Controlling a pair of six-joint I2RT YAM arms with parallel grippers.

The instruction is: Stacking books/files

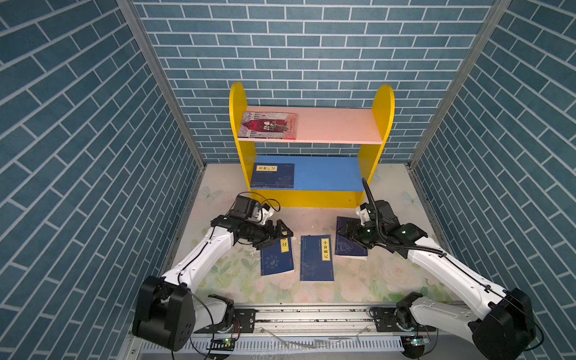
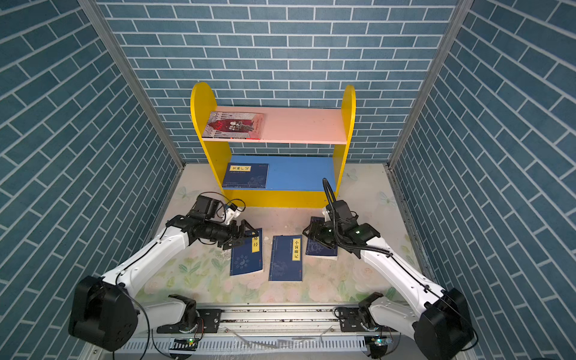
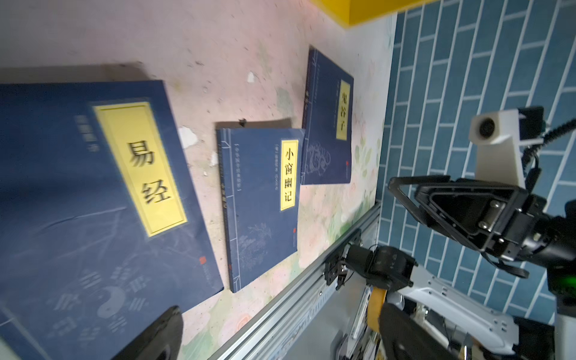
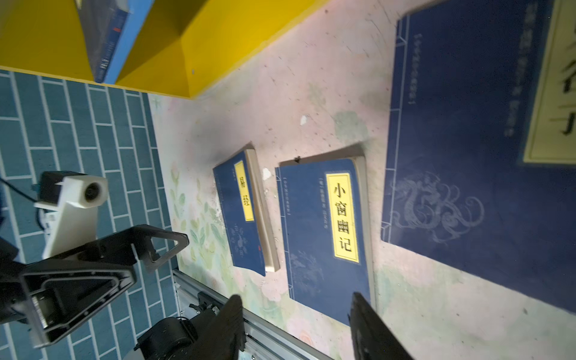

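Note:
Three dark blue books with yellow labels lie flat on the table: a left book (image 1: 277, 262), a middle book (image 1: 316, 264) and a right book (image 1: 348, 247). My left gripper (image 1: 280, 235) hangs open over the upper part of the left book, nothing between its fingers. Above the right book is my right gripper (image 1: 348, 232), its fingers (image 4: 375, 333) apart and empty in the right wrist view. On the shelf's blue lower board (image 1: 327, 174), another blue book (image 1: 273, 175) lies at the left. A red-and-grey book (image 1: 268, 125) rests on the pink upper board (image 1: 339, 123).
The shelf's yellow side panels (image 1: 384, 117) rise on both sides behind the table books. Both boards are bare on their right part. A metal rail (image 1: 318, 313) runs along the table's front edge, and brick-patterned walls enclose the space.

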